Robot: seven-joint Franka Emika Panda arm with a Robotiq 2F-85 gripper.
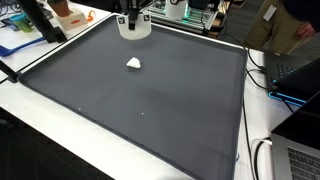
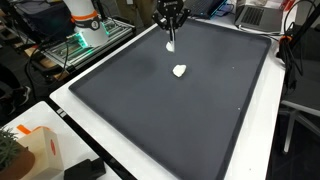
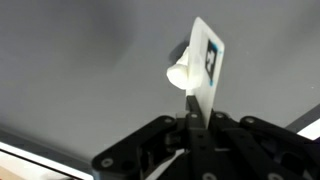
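Observation:
My gripper is shut on a thin white piece [image 3: 207, 60] with a dark and blue mark, seen nearly edge-on in the wrist view. In exterior view 1 the same piece shows broad and white at the top, below the gripper [image 1: 132, 10]. From the other side, in exterior view 2, it is a narrow white strip [image 2: 171, 46] hanging down. A small white lump [image 1: 133, 64] lies on the dark grey board [image 1: 150, 110]. In the wrist view the lump [image 3: 178, 76] is partly behind the held piece; whether they touch cannot be told.
Most of the board's surface is bare. A laptop [image 1: 292, 80] stands beyond its right side in exterior view 1. In exterior view 2, a potted plant [image 2: 12, 158] and a white container [image 2: 42, 150] occupy the lower left.

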